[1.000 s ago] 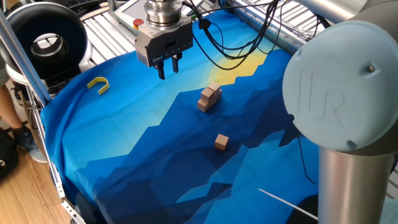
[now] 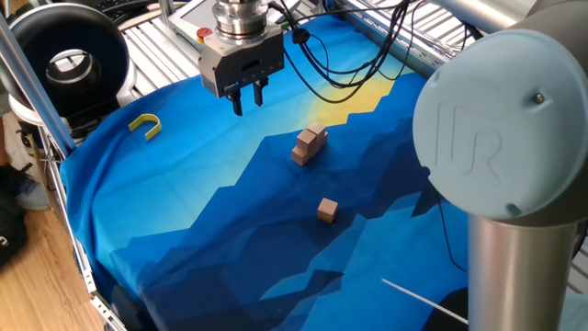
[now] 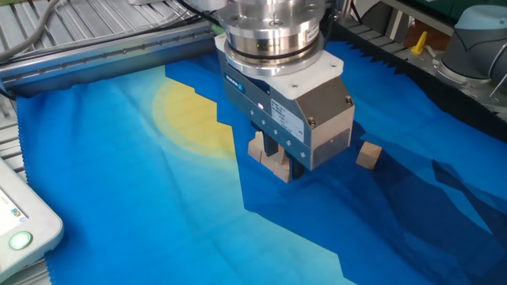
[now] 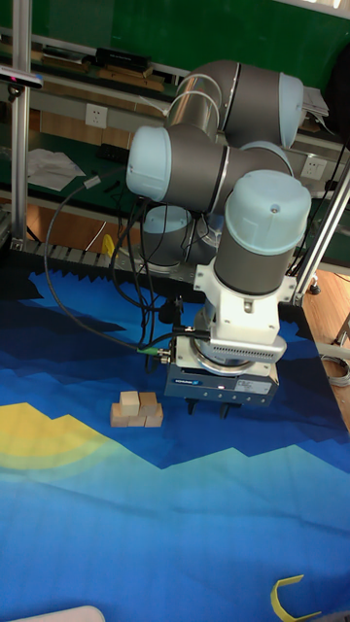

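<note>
My gripper (image 2: 249, 101) hangs in the air, its two dark fingers pointing down and set apart. Nothing shows between them in exterior views 1 and 3. Several wooden cubes form a small two-layer stack (image 2: 309, 144) on the cloth, right of the gripper in exterior view 1 and left of it in exterior view 3. From exterior view 2, the gripper (image 3: 283, 158) partly covers the stack (image 3: 257, 149) behind its fingers. One more wooden cube (image 2: 327, 211) lies alone on the dark blue area; exterior view 3 does not show it clearly.
Blue cloth (image 2: 188, 170) with a yellow sun print covers the table, wide parts of it bare. A yellow curved piece (image 2: 146, 125) lies near one edge. Loose black cables (image 2: 354, 81) hang by the arm. A teach pendant (image 3: 25, 226) stands at the side.
The gripper has barely shifted, and the cubes lie where they were. A person's leg at the left edge of exterior view 1 has mostly moved out of sight.
</note>
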